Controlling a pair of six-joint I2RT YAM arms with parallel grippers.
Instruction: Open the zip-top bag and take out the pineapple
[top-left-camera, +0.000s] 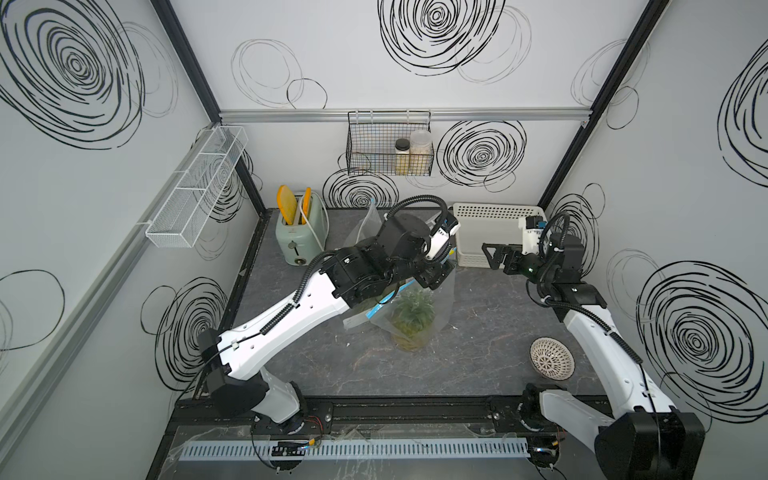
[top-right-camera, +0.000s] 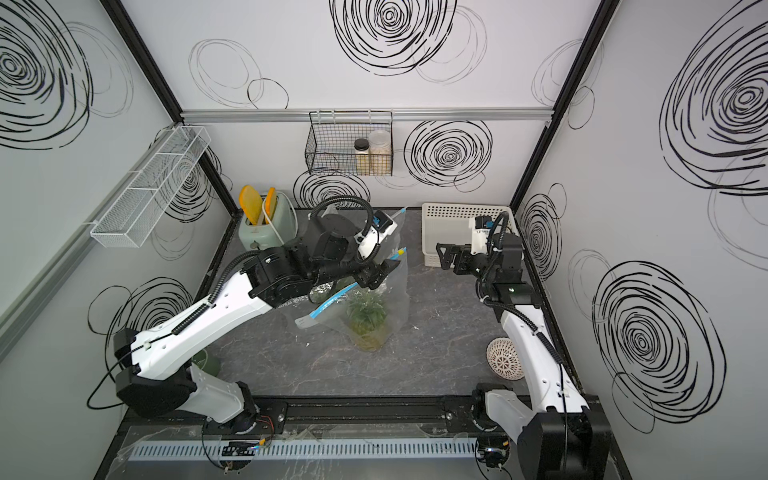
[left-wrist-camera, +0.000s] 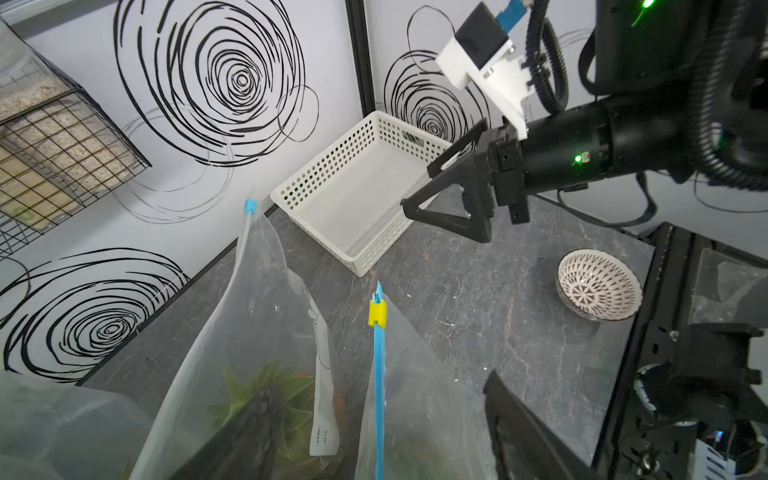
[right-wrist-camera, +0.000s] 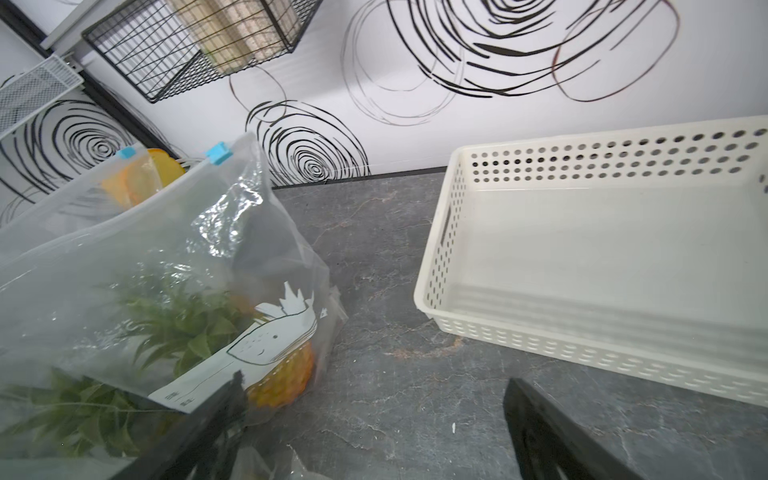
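Observation:
The front zip top bag is clear, with a leafy green pineapple inside. Its blue zip strip ends in a yellow slider. My left gripper hangs over that bag's zip; in the left wrist view its fingers stand apart on either side of the strip. Whether they touch the plastic I cannot tell. At the tray's front edge, my right gripper is open and empty, its fingers spread wide. More bags with pineapples stand behind, partly covered by my left arm.
A white perforated tray is at the back right. A green toaster stands back left, a round woven basket front right. The wire basket hangs on the back wall. The front counter is clear except for the woven basket at right and a green object at left.

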